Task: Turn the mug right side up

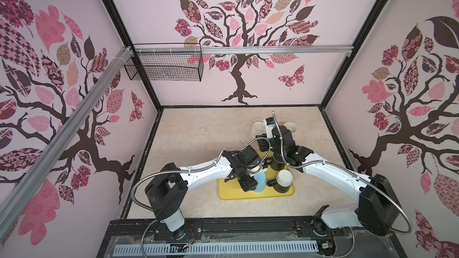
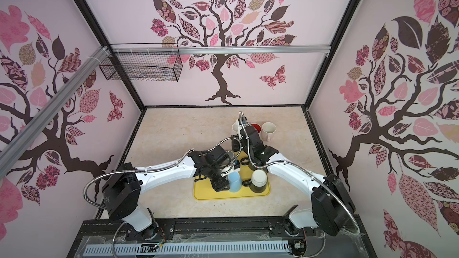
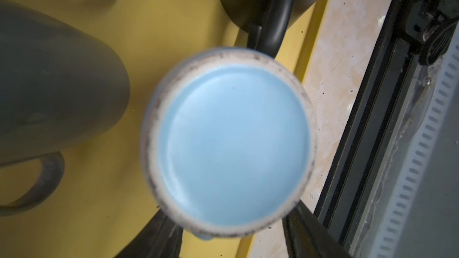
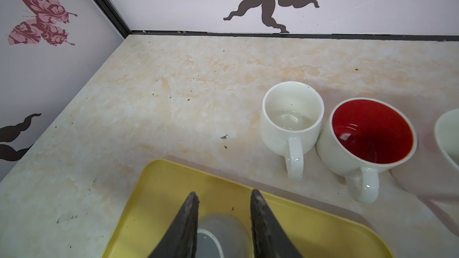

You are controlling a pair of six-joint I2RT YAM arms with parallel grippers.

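A light blue mug [image 1: 259, 181] stands upside down on the yellow tray [image 1: 229, 195], its base [image 3: 232, 138] filling the middle of the left wrist view. My left gripper is low over it, fingers apart on either side toward the frame's bottom, partly hidden by the mug. My right gripper hovers above the tray's back part, fingers apart, with a grey mug [image 4: 224, 231] below it.
A dark mug with pale base [image 2: 258, 181] sits right of the blue one. White mugs [image 4: 291, 143], one red inside [image 4: 373, 129], stand behind the tray. The table's back left is clear.
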